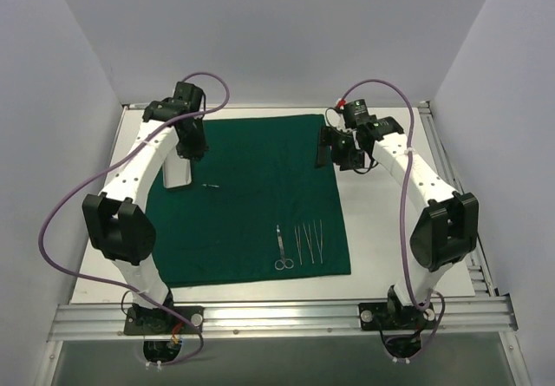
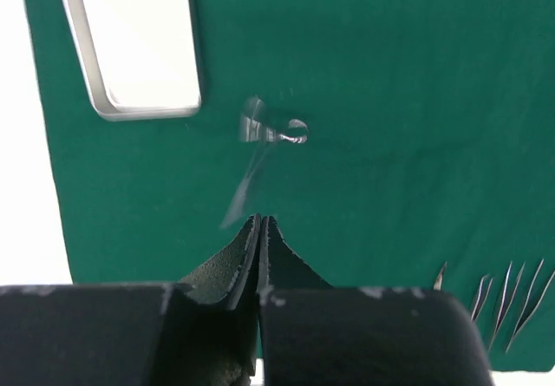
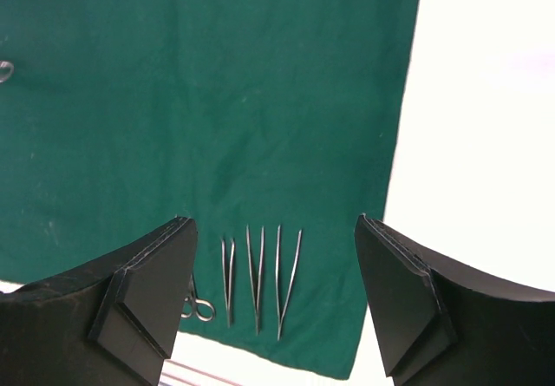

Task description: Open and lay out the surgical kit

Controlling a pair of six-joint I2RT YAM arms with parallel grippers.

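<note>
My left gripper is shut over the green cloth (image 1: 243,212), with a shiny steel instrument (image 2: 290,136) beyond its tips, partly blurred; its grip point is hidden. The white tray (image 2: 139,39) lies at the cloth's left, its visible interior bare. My right gripper is parted, empty, above the cloth's right edge. At the cloth's lower right lie scissors (image 1: 283,261) and several slender instruments (image 1: 309,243) in a row.
Bare white table (image 1: 390,247) borders the cloth on the right. The middle and lower left of the cloth are clear. Grey walls enclose the table.
</note>
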